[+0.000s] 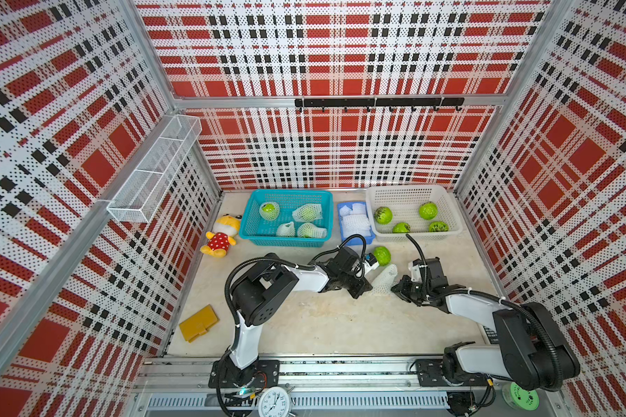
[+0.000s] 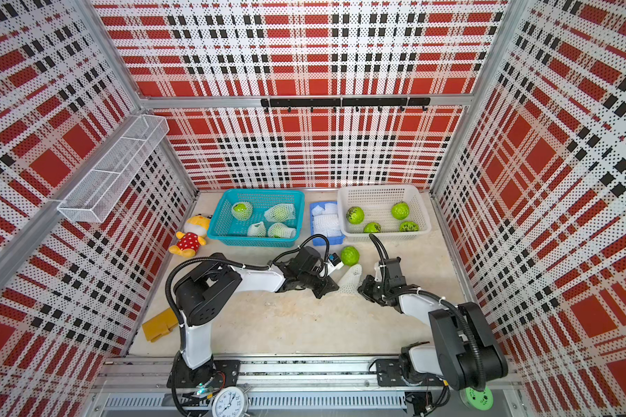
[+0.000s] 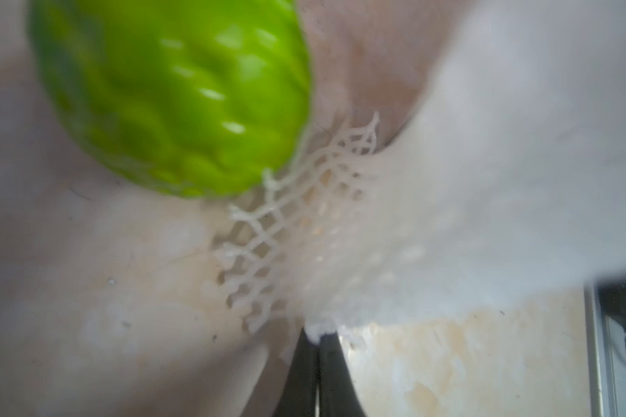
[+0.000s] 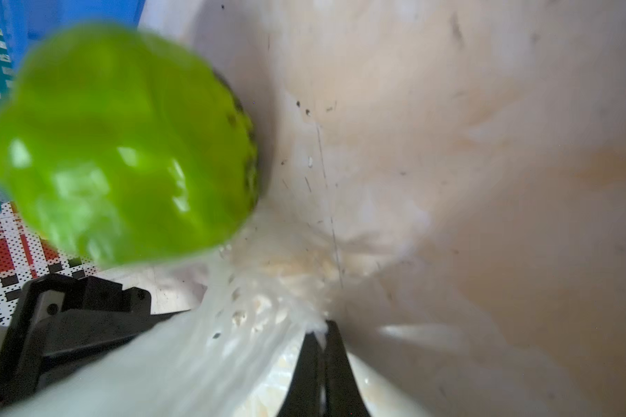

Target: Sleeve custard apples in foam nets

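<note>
A bare green custard apple [image 1: 382, 255] lies on the table just beyond a white foam net [image 1: 384, 279], apart from its body in the top views. My left gripper is shut on the net's edge at its left side; the fruit [image 3: 170, 90] sits beside the net's open mouth. My right gripper is also shut on the net, at the other side, with the fruit [image 4: 121, 146] above and left of it. The teal basket [image 1: 286, 241] holds several netted fruits; the white basket [image 1: 445, 194] holds several bare ones.
A blue tray [image 1: 347, 238] of spare nets stands between the baskets. A plush toy [image 1: 219, 239] and mustard wallet [image 1: 197, 322] are at the left. The front middle of the table is clear.
</note>
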